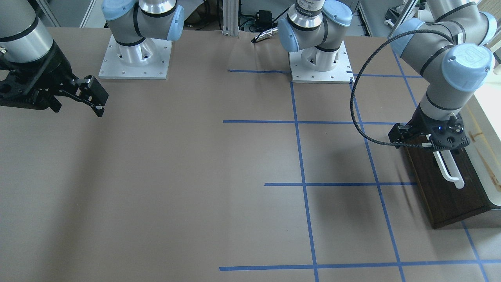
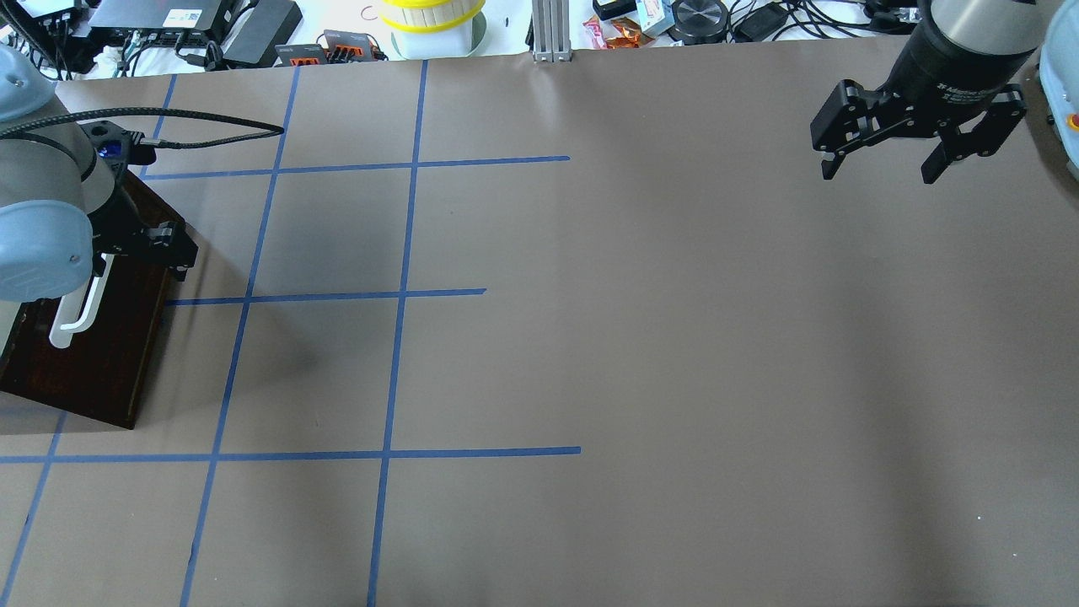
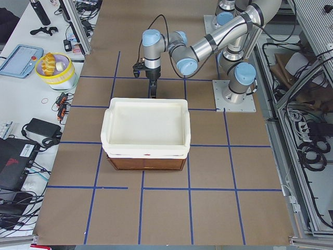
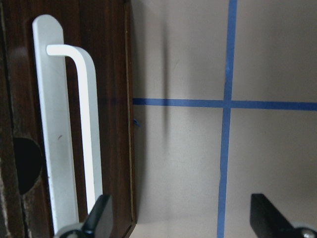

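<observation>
A dark wooden cabinet (image 1: 441,197) with a white bar handle (image 1: 448,171) on its face stands at the right of the front view. My gripper hangs right over it, at the upper end of the handle. In the left wrist view the fingers are wide apart and open; the left finger is beside the handle (image 4: 90,129), the right one over bare table, with nothing visibly held.
A white tray (image 3: 145,154) tops the cabinet. Other robot arms (image 1: 314,61) stand at the back, and another black gripper (image 2: 915,131) is across the table. The taped table middle (image 1: 211,164) is clear.
</observation>
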